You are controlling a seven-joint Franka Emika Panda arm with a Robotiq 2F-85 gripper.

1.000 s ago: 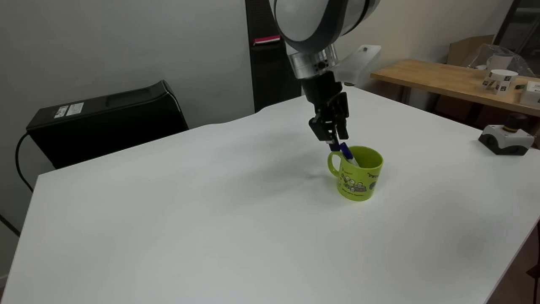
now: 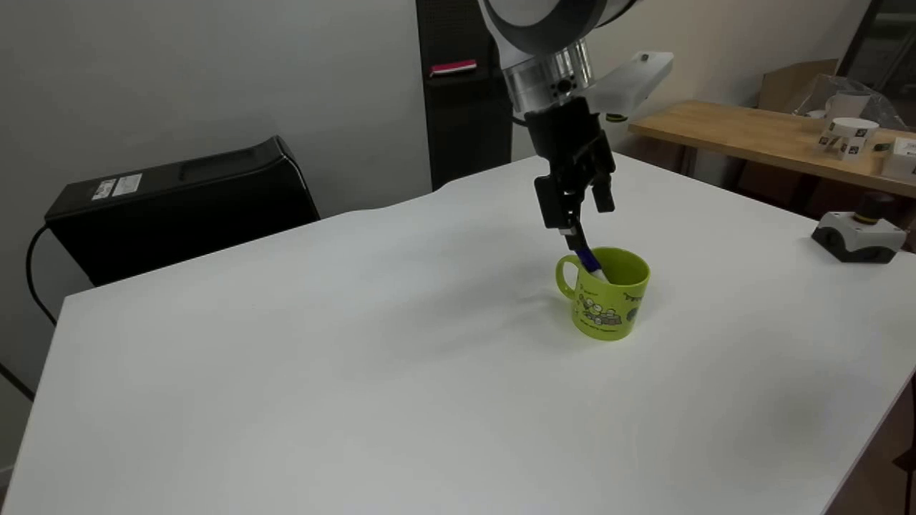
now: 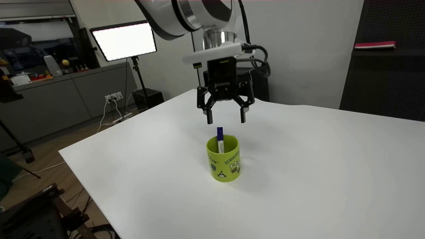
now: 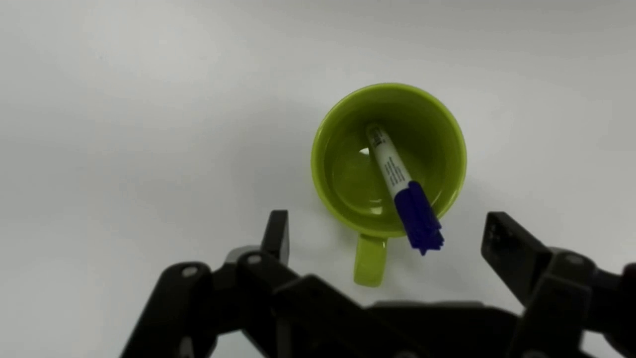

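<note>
A green mug [image 2: 611,307] with printed cartoon figures stands upright on the white table. Leaning inside it is a white marker [image 4: 390,164] with a purple cap [image 4: 419,220]; the capped end sticks out over the rim near the mug's handle [image 4: 370,260]. In the second exterior view, the mug [image 3: 224,167] and the marker's cap [image 3: 219,133] are below my gripper [image 3: 226,119]. Its fingers are spread wide, and nothing is between them. In the wrist view, the handle and cap appear between the two fingers, lower down and apart from them.
The white table [image 2: 300,386] is bare around the mug. A grey and black switch box [image 2: 859,232] sits at its right edge in the first exterior view. Behind the table are a black case [image 2: 184,202] and a wooden side table [image 2: 730,129].
My gripper has risen and shifted slightly to the right in the first exterior view. The mug and marker have stayed in place.
</note>
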